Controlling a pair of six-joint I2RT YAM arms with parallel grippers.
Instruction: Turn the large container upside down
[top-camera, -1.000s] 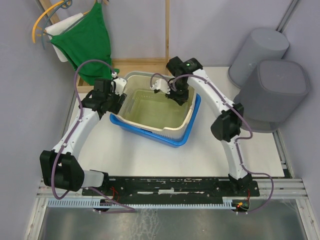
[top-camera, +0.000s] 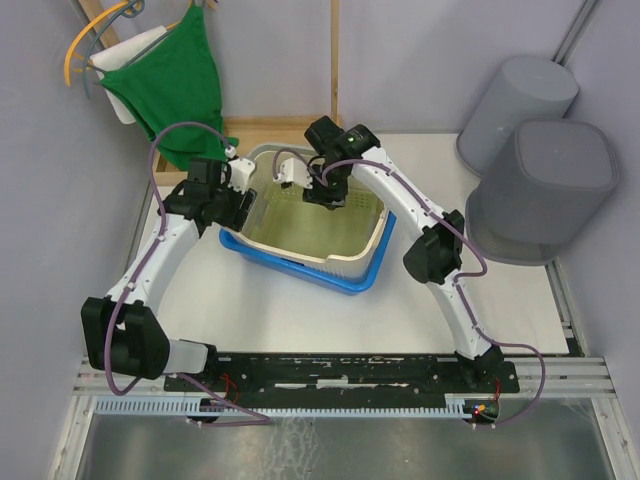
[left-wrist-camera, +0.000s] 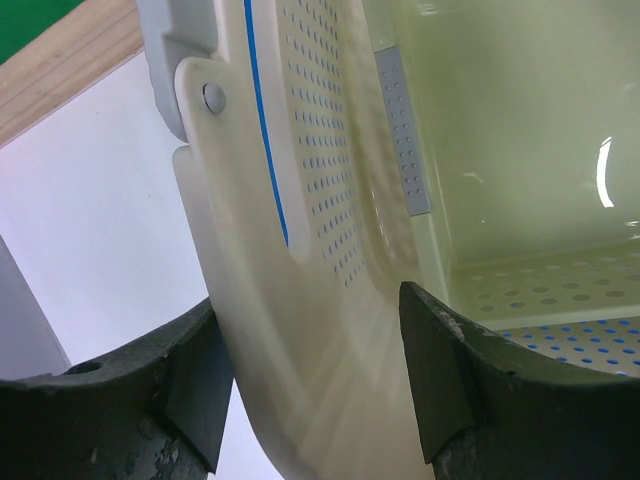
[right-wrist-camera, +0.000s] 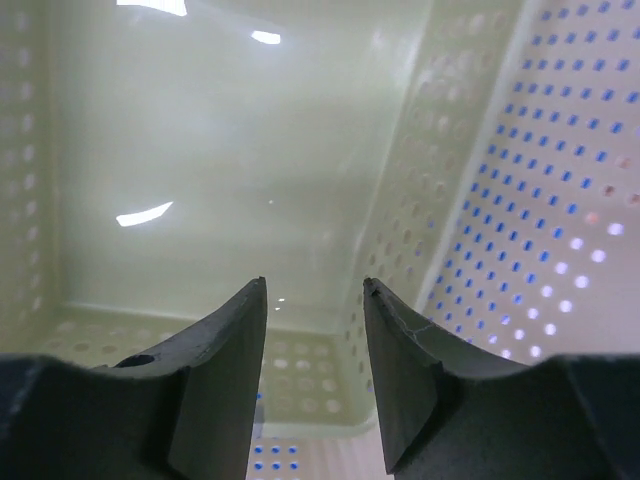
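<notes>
The large container (top-camera: 315, 215) stands with its open side up, tilted clockwise in the top view. It has a cream perforated wall, a pale green inside and a blue lower band (top-camera: 290, 268). My left gripper is open at its left end, with the cream end wall (left-wrist-camera: 270, 340) running between the two fingers. Over the back right of the inside hangs my right gripper (top-camera: 326, 206). In the right wrist view its fingers (right-wrist-camera: 235, 335) stand apart with nothing between them, and the container's floor and perforated wall (right-wrist-camera: 410, 200) show beyond.
Two grey bins (top-camera: 515, 100) fill the back right. A green cloth (top-camera: 180, 90) hangs at the back left. The white table in front of the container (top-camera: 290, 320) is clear.
My right arm has swung left, carrying its gripper from the container's right side further over the inside. The left arm and the container have stayed put.
</notes>
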